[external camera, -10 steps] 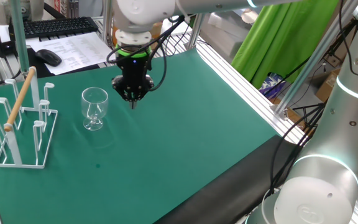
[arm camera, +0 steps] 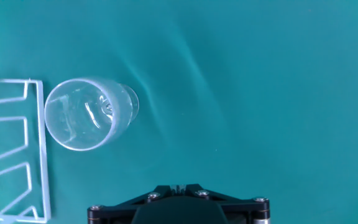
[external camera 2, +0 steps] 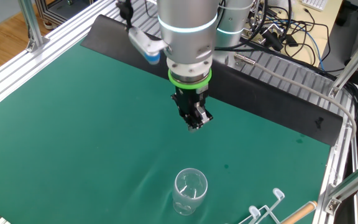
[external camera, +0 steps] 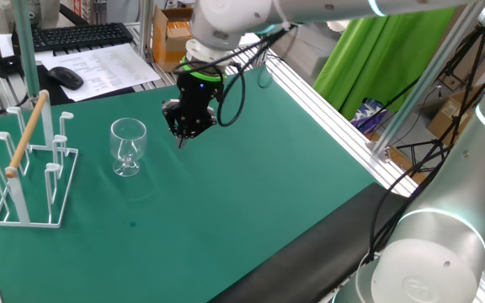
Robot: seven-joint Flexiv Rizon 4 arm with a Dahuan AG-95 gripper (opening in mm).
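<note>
A clear stemmed glass (external camera: pixel 128 145) stands upright on the green table, between the white rack and my gripper (external camera: pixel 181 142). Its open rim faces the camera in the wrist view, where the glass (arm camera: pixel 82 115) lies left of the gripper. My gripper hangs above the table, apart from the glass, with its fingertips drawn together and nothing visible between them. From the other side, the glass (external camera 2: pixel 189 193) appears below the gripper (external camera 2: pixel 197 126). The white wire rack (external camera: pixel 60 189) has upright prongs and a wooden handle (external camera: pixel 27 135).
Right of the glass, the green table (external camera: pixel 226 210) is bare. A black strip (external camera: pixel 301 252) runs along the edge near the arm's base. Beyond the table lie a mouse (external camera: pixel 66 77), papers (external camera: pixel 103 71) and a keyboard (external camera: pixel 82 35). Cables hang beside the wrist.
My wrist has shifted right in exterior view 1 and now leans, while the fingertips stay at nearly the same spot. The glass and rack have not moved.
</note>
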